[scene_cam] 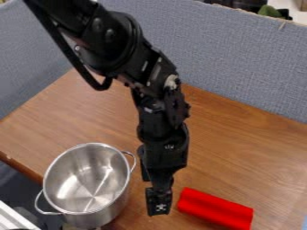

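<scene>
My gripper point(160, 187) hangs low over the wooden table in the camera view, between a steel pot and a red cylinder. It is open, with its fingers pointing down. The steel pot point(84, 180), with two handles, stands at the lower left, just left of my gripper. The red cylinder point(216, 208) lies on its side at the lower right, to the right of and a little below my gripper.
The wooden table point(246, 148) is otherwise bare at the back and right. Grey padded walls point(240, 63) border it behind. A white object point(13, 220) sits at the lower left corner.
</scene>
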